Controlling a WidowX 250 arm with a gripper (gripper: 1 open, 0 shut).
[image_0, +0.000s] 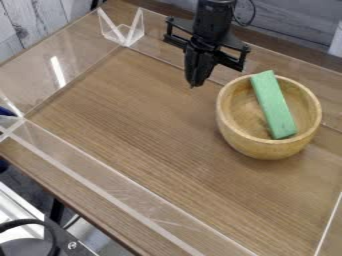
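My black gripper (194, 72) hangs over the wooden table (120, 140) at the top centre, with its tip shut and nothing visible held in it. Just to its right and nearer the camera, a wooden bowl (235, 127) holds a long green block (274, 108), which lies tilted along the bowl.
A clear plastic piece (123, 27) stands at the back left. Transparent strips line the table's left edge, with dark cables at the lower left. The middle and front of the table are bare.
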